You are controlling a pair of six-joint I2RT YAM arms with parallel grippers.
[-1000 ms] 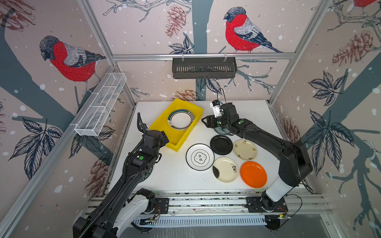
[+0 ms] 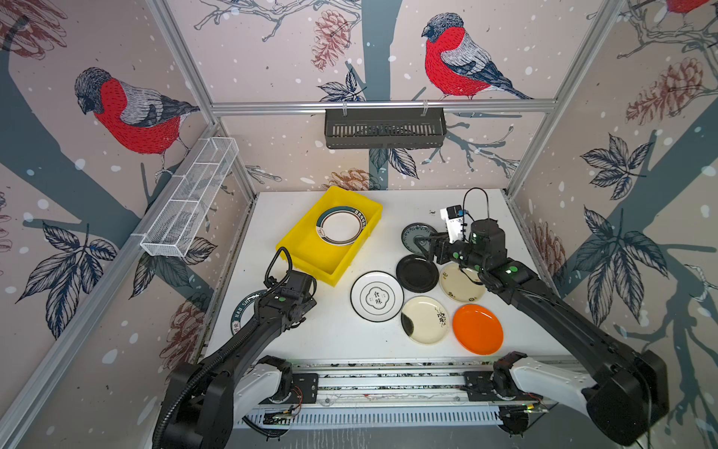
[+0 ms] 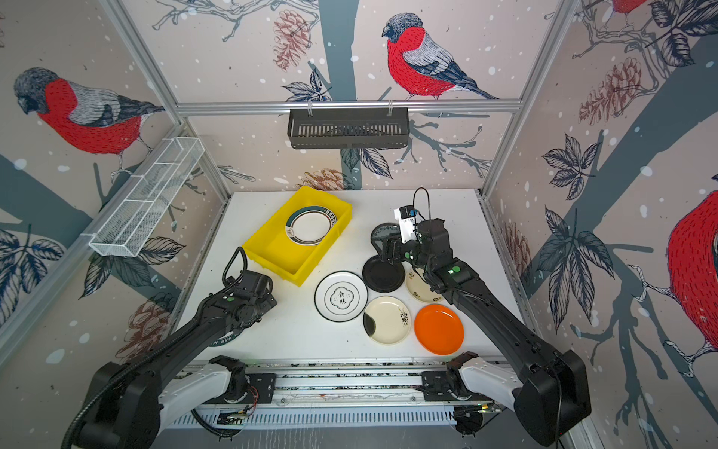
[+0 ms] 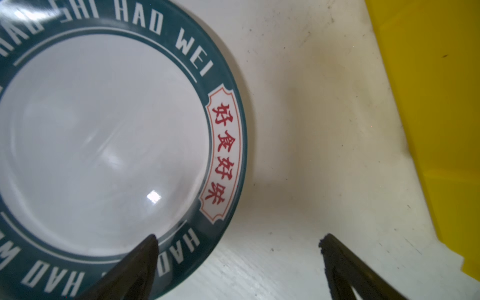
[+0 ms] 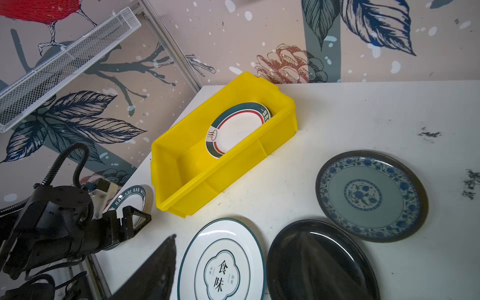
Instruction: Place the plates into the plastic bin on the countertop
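Observation:
The yellow bin (image 5: pixel 185 195) holds one green-rimmed plate (image 5: pixel 235 130). My open left gripper is low at the right edge of a HAO SHI HAO WEI plate (image 4: pixel 100 145), left of the bin. My right gripper (image 2: pixel 430 247) is raised over the right-hand plates, open, nothing seen between its fingers. Outside the bin lie a blue-patterned plate (image 5: pixel 371 195), black plate (image 5: pixel 322 260), white character plate (image 5: pixel 221 265), cream yellow plate (image 2: pixel 460 288), cream dark-patched plate (image 2: pixel 425 319) and orange plate (image 2: pixel 477 329).
A dark basket (image 2: pixel 384 131) hangs on the back rail and a white wire rack (image 2: pixel 190 194) on the left frame. Bare counter shows at the back right and between the bin and left plate.
My left gripper has moved from the bin's edge toward the plate at the near left. My right arm has swung rightward, away from the bin.

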